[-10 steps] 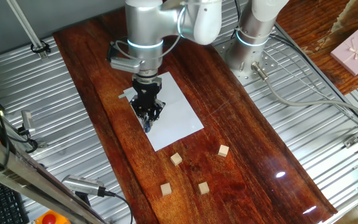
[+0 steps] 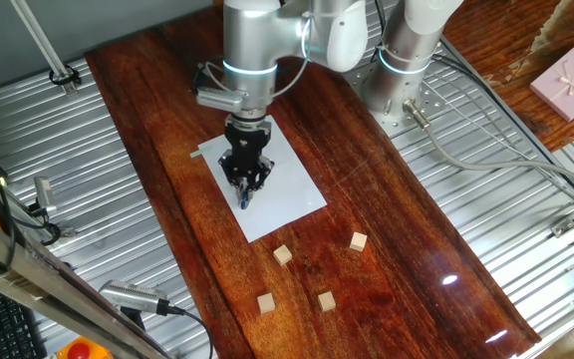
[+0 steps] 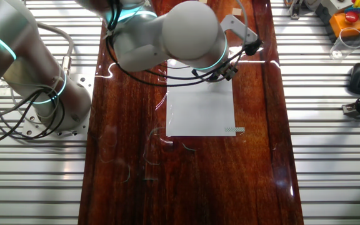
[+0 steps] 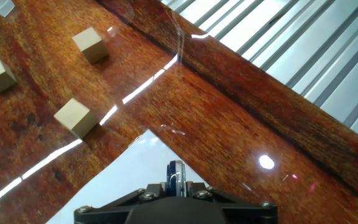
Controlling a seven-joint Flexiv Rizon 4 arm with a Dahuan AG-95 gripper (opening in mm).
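Observation:
My gripper (image 2: 244,200) hangs over the white paper sheet (image 2: 289,187), towards its left side in exterior view 1. In the wrist view the gripper is shut, its narrow bluish fingertips together, with no separate object clearly showing between them. Several small wooden cubes lie on the bare wood beyond the paper: a nearer cube (image 2: 283,254), a right-hand cube (image 2: 358,241), a left cube (image 2: 266,302) and a front cube (image 2: 327,301). All are apart from the gripper. Exterior view 2 has the fingertips hidden by the arm.
The brown wooden board (image 2: 407,249) is mostly clear around paper and cubes. Slatted metal table (image 2: 98,199) borders it. A patterned strip (image 3: 234,129) lies by a paper corner. A camera (image 2: 136,296) stands near the left edge, and a pink box (image 2: 572,85) sits far right.
The arm and gripper have shifted slightly right and a little up in exterior view 1, still above the paper. The cubes and paper have stayed put.

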